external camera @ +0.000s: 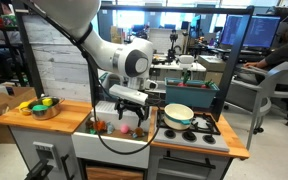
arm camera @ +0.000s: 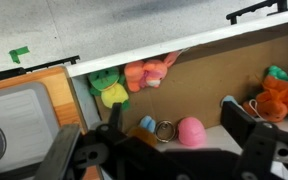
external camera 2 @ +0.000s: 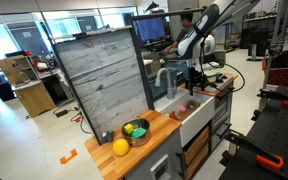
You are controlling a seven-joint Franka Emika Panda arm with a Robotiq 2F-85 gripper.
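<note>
In the wrist view several toys lie in a brown-floored basin: a green and yellow toy [arm camera: 113, 93], a pink and orange toy [arm camera: 152, 70], a smooth pink egg-shaped thing [arm camera: 191, 131] and an orange-red toy [arm camera: 275, 99]. My gripper is open above them, its dark fingers wide apart with nothing gripped. From the front, the white sink [external camera: 112, 150] shows the toys inside, and the gripper [external camera: 131, 106] points down over its back part. The arm partly hides the gripper [external camera 2: 196, 86] in exterior view 2.
A pot [external camera: 179, 113] stands on the stove [external camera: 209, 141] right of the sink. Left, a metal bowl [external camera: 45, 107] with colourful items sits on the wooden counter [external camera: 69, 118]. A teal rack [external camera: 189, 92] stands behind. A black cable loops from the arm across the sink front.
</note>
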